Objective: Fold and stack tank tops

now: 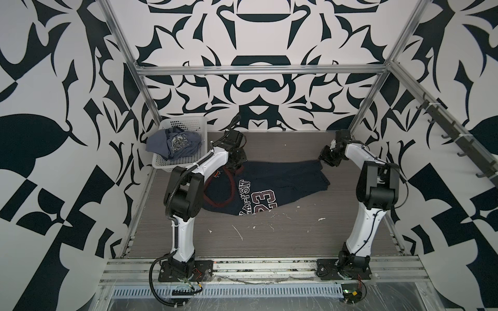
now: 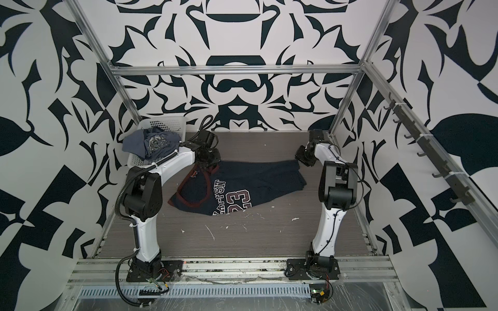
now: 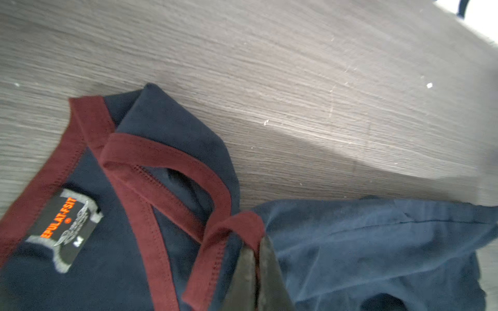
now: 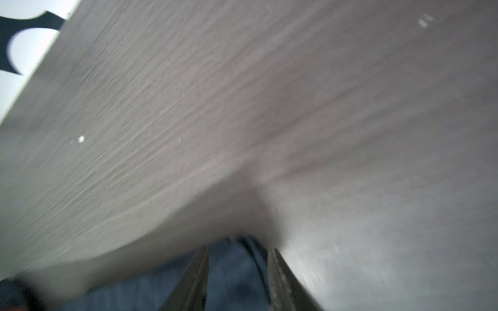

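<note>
A navy tank top (image 1: 290, 181) with maroon trim and white lettering lies stretched across the table. In the left wrist view, my left gripper is shut on its maroon trim (image 3: 238, 228), at the garment's back left. The neck label (image 3: 64, 228) is visible beside it. My right gripper is open at the garment's right end, over the back corner (image 4: 228, 259); the right wrist view is blurred and shows no cloth clearly held.
A white basket (image 1: 202, 124) holding bunched grey-blue clothing (image 1: 166, 145) stands at the back left. The table (image 1: 269, 235) is bare along the front, apart from small scraps.
</note>
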